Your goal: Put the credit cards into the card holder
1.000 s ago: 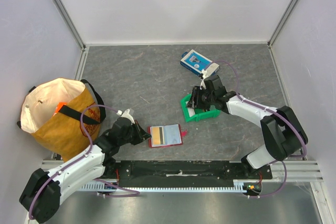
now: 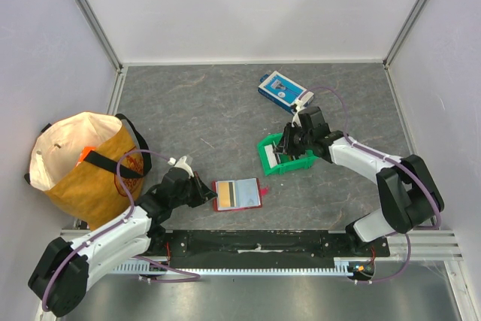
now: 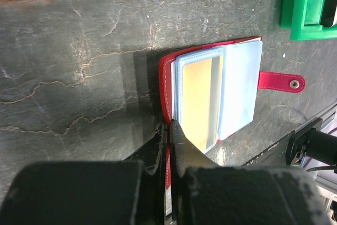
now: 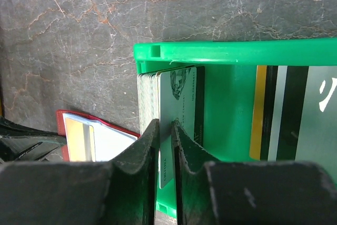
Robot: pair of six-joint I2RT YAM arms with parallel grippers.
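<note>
The card holder [image 2: 247, 195], red-covered with clear sleeves, lies open on the table. At its left edge, my left gripper is shut on the thin red cover, a strip of which shows between its fingers. A green tray [image 2: 271, 169] holds a stack of cards [image 4: 148, 98] standing on edge at its left end. My right gripper is over that stack, its fingers slightly apart. A grey card [image 4: 179, 89] at the stack's right side shows behind and between those fingertips; whether they touch it I cannot tell. A dark card [image 4: 199, 104] stands beside it.
More cards [image 4: 287, 111] sit in the tray's right part. A blue and white box [image 2: 285, 90] lies behind the tray. To the left stands a yellow bag [image 2: 105, 178]. The table's middle and back left are clear.
The right gripper has shifted slightly to the right over the tray, uncovering more of the white card stack. Left arm and card holder have not moved.
</note>
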